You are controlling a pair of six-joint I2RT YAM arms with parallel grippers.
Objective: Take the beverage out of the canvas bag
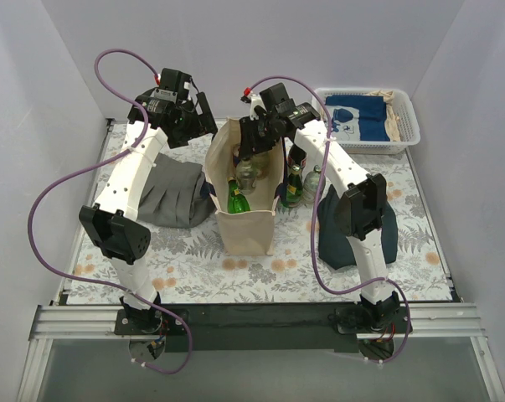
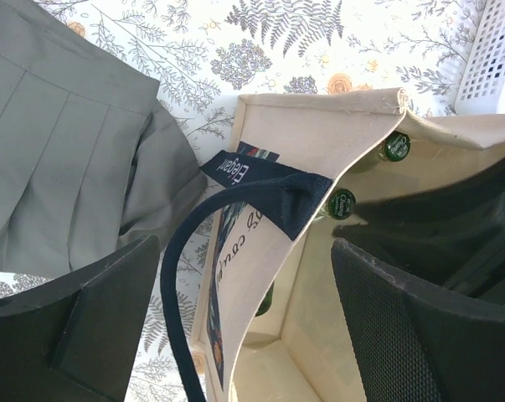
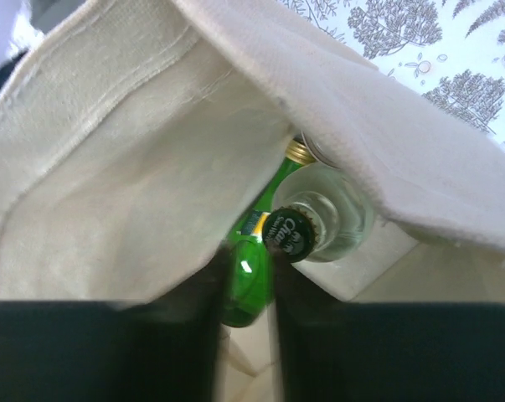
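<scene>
The cream canvas bag [image 1: 246, 232] stands open at the table's middle. Inside lie a green bottle [image 1: 238, 201] and a clear bottle [image 1: 246, 177], with more drinks behind them partly hidden by my right arm. My right gripper [image 1: 251, 138] reaches into the bag's far end, its fingers slightly parted; in the right wrist view the green bottle [image 3: 250, 289] and the dark-capped clear bottle [image 3: 344, 209] show beyond them. My left gripper [image 1: 205, 121] hangs open outside the bag's far left corner. In the left wrist view the bag's dark handle [image 2: 177, 268] shows between its wide-spread fingers.
Right of the bag stand a green bottle [image 1: 293, 186], a clear bottle [image 1: 311, 184] and a dark can [image 1: 296, 157]. A white basket [image 1: 409, 126] holding folded cloth bags sits at the back right. A grey bag [image 1: 172, 191] lies left, a dark one [image 1: 378, 239] right.
</scene>
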